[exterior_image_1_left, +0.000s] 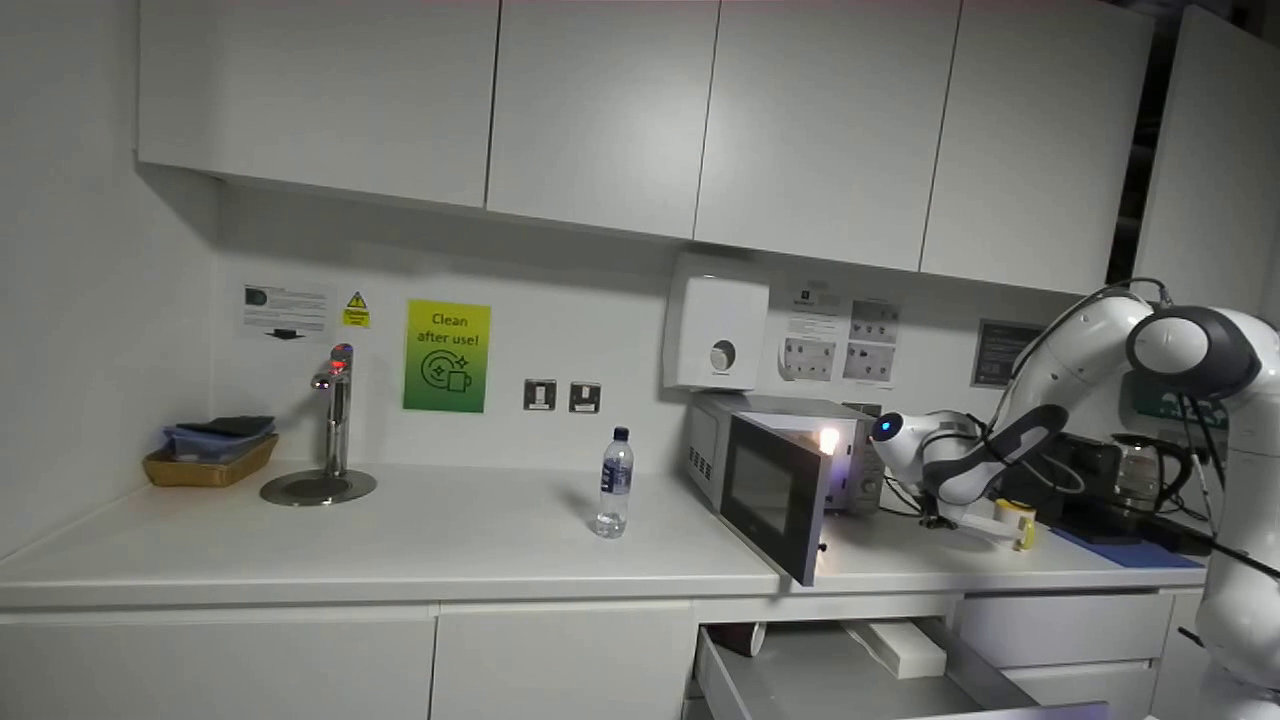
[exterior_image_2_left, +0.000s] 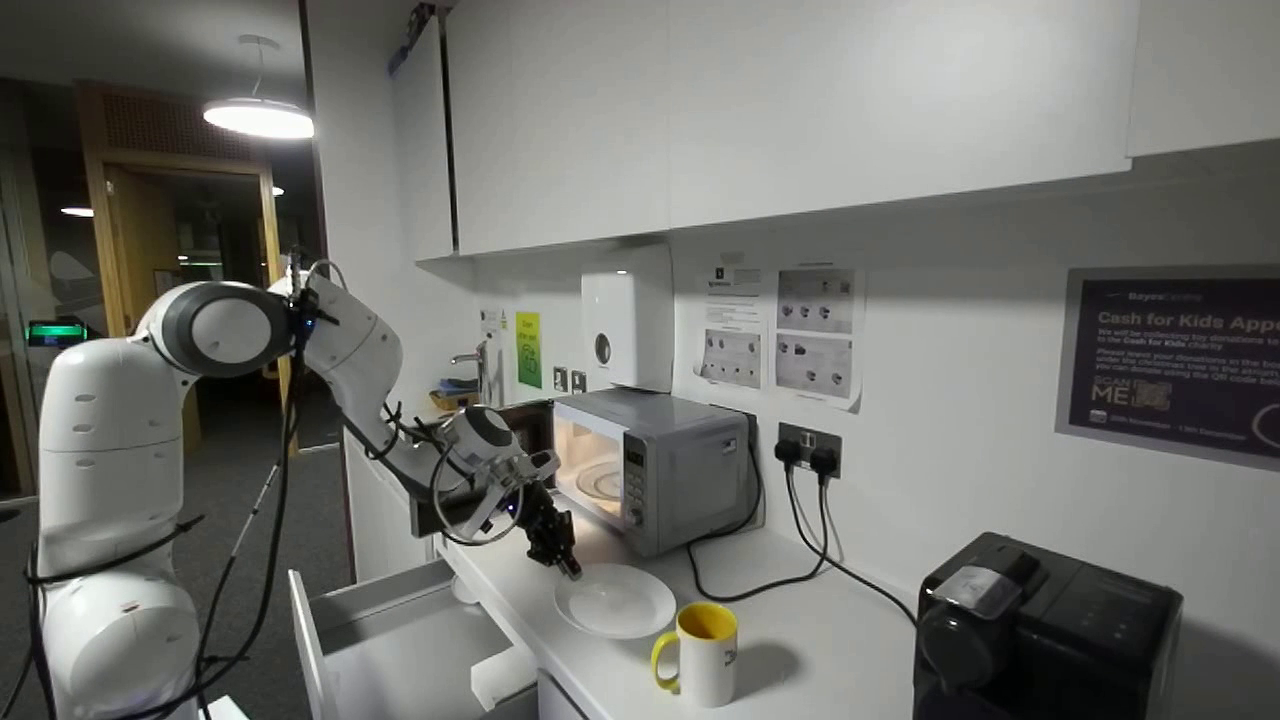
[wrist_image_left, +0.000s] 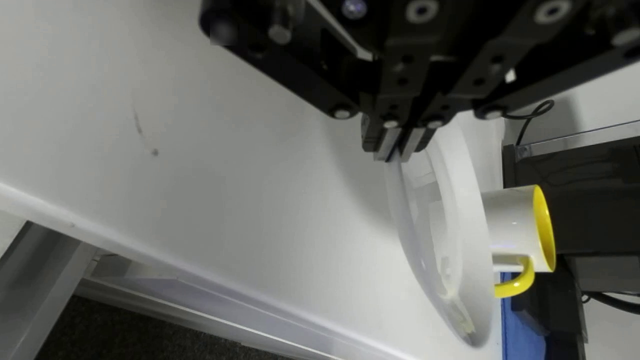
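My gripper is shut on the rim of a white plate (wrist_image_left: 471, 240), its fingertips at the plate's near edge in the wrist view. The plate (exterior_image_2_left: 614, 600) shows as a pale ellipse reaching from the fingertips toward the mug in exterior view 2. A soft shadow lies on the counter beside it, and it looks slightly raised. Close behind the plate stands a white mug (exterior_image_2_left: 708, 658) with a yellow inside and handle. The microwave (exterior_image_2_left: 696, 468) has its door (exterior_image_1_left: 774, 492) wide open, with the light on and a glass turntable (exterior_image_2_left: 600, 481) inside.
Below the counter an open drawer (exterior_image_1_left: 816, 690) holds a white box (exterior_image_1_left: 906, 649). A water bottle (exterior_image_1_left: 614, 482) stands left of the microwave door. The black coffee machine (exterior_image_2_left: 1044, 636) occupies the counter beyond the mug. Open counter (exterior_image_1_left: 480, 528) stretches toward the tap (exterior_image_1_left: 337, 414).
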